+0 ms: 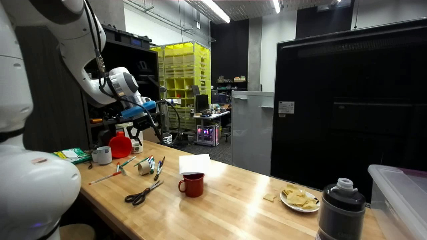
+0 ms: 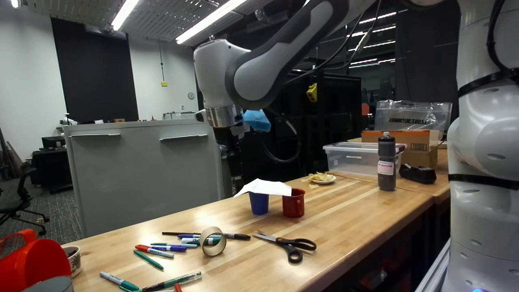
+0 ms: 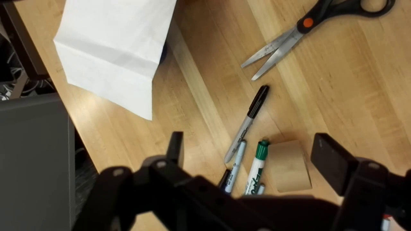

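My gripper is open above the table, its two fingers wide apart and nothing held between them. Below it in the wrist view lie a black-capped marker (image 3: 247, 123), a green-capped marker (image 3: 257, 166) and a cardboard roll (image 3: 289, 166). Scissors (image 3: 296, 32) rest partly open on the wood. A white sheet of paper (image 3: 111, 46) lies across the top of a blue cup (image 2: 258, 203), which the sheet mostly hides in the wrist view. Right beside that cup stands a red mug (image 2: 294, 203).
More markers (image 2: 160, 250) are scattered near a red container (image 1: 120, 145) and a grey mug (image 1: 104, 155). Farther along the table are a plate of chips (image 1: 299, 198), a dark bottle (image 1: 342, 212) and a clear bin (image 1: 396, 200). Bare wood lies between mug and plate.
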